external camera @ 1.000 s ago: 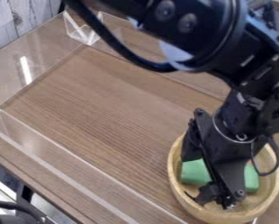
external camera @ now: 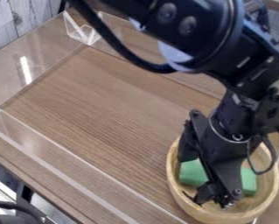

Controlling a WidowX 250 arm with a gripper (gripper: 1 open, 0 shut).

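Observation:
My gripper (external camera: 214, 166) reaches down from the upper right into a round tan bowl (external camera: 180, 192) at the lower right of the view, its fingers open. A green block (external camera: 191, 173) lies in the bowl under and around the fingers, partly hidden by them; whether they touch it I cannot tell.
The wooden table (external camera: 94, 114) is bare across the middle and left. Clear plastic strips run along its left side and corners. A white wall and dark cables show at the left edge. The arm covers much of the upper right.
My gripper has shifted very slightly within the bowl over the last second; the bowl and green block look almost unchanged.

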